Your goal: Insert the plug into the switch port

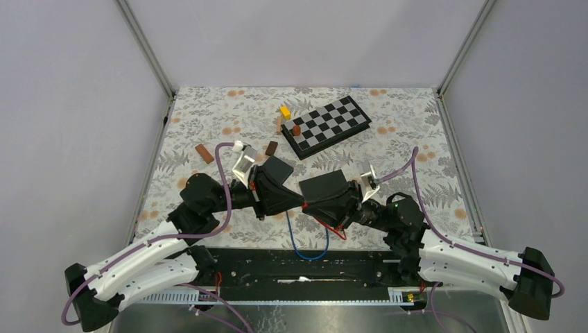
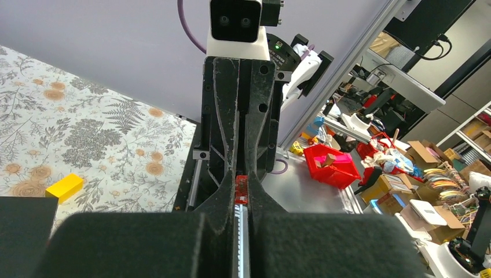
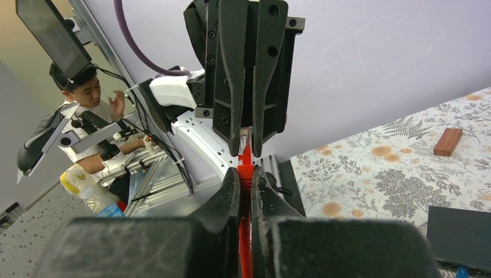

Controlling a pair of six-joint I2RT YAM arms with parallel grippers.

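My two grippers meet head-on above the front middle of the table. My right gripper is shut on the red cable plug (image 3: 245,168), whose clear tip points at my left gripper. The left gripper is shut, its fingertips at that tip; whether they touch it is unclear. The red cable hangs below the right gripper in the top view. Two black boxes (image 1: 323,182) (image 1: 277,166) lie behind the grippers, partly hidden; in the right wrist view a blue cable end (image 3: 462,271) enters one box (image 3: 460,231). Which port is free cannot be seen.
A chessboard (image 1: 326,125) with a dark rim lies at the back, near a yellow block (image 1: 285,112) and wooden blocks (image 1: 204,152). A blue cable (image 1: 308,257) loops at the table's front edge. The far left and right of the table are mostly clear.
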